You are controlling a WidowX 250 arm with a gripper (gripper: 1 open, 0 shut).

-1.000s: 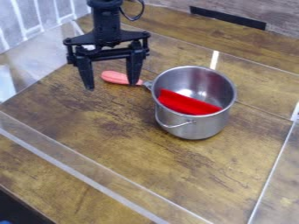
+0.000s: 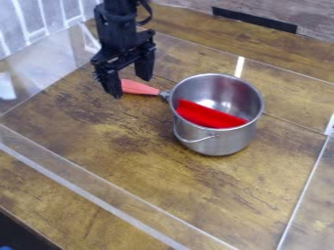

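Observation:
The black gripper (image 2: 129,75) is at upper middle left, its fingers open and pointing down on either side of a pink-red handled utensil (image 2: 139,88) that lies on the wooden table. The utensil's thin end reaches right toward a steel pot (image 2: 216,143). A red object (image 2: 212,115) sits inside the pot, to the right of the gripper. Whether the fingers touch the utensil cannot be told.
The wooden table (image 2: 131,176) is clear in the front and middle. Pale strips run along its left and right sides, and a dark slot (image 2: 279,24) is at the back right.
The gripper has turned so that its fingers now line up across the utensil's handle, and it has moved slightly right. The pot and utensil look unmoved.

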